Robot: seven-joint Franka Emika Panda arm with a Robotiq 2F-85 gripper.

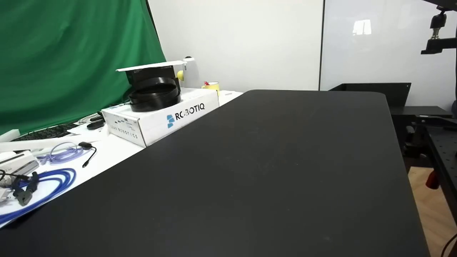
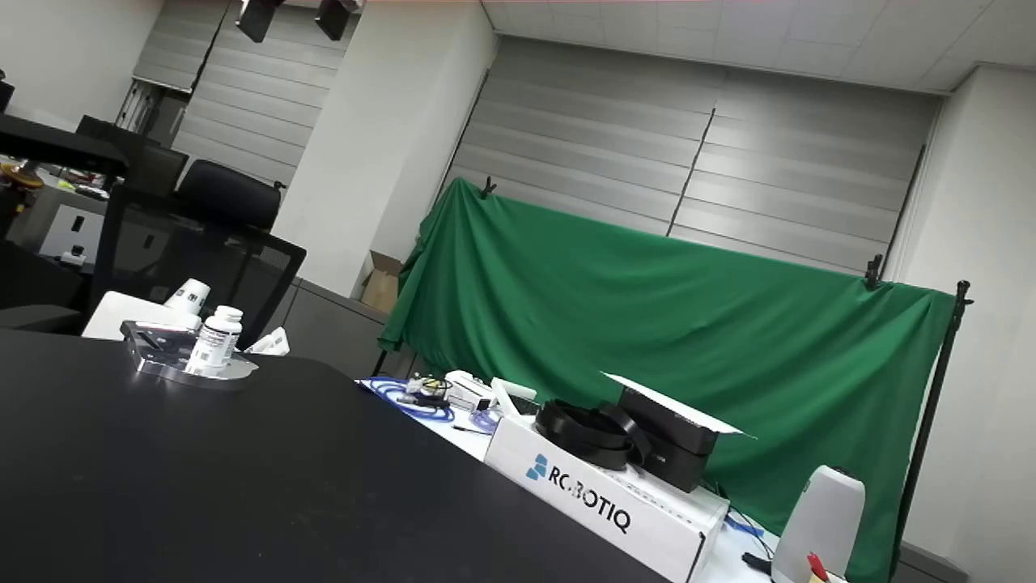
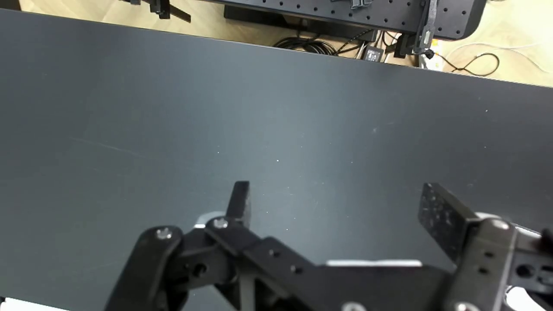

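My gripper stands open in the wrist view, its two fingers wide apart and only bare dark table [image 3: 311, 124] behind the gap. Its fingertips [image 2: 258, 15] also show at the top edge of exterior view 2, high above the tabletop. A white bottle [image 2: 214, 340] is upright toward the table's left end in that view. It stands at a low, shiny, grey or clear piece [image 2: 155, 355]; which of the two supports the other is hard to tell. Exterior view 1 shows neither the bottle nor the gripper.
Beside the table lies a white Robotiq box [image 1: 180, 115] with a black round band [image 1: 155, 95] on top. Blue cable [image 1: 64, 182] and a yellow mug [image 1: 211, 87] share a white surface. A black perforated shelf [image 3: 357, 11] runs past the opposite table edge. Most of the tabletop is clear.
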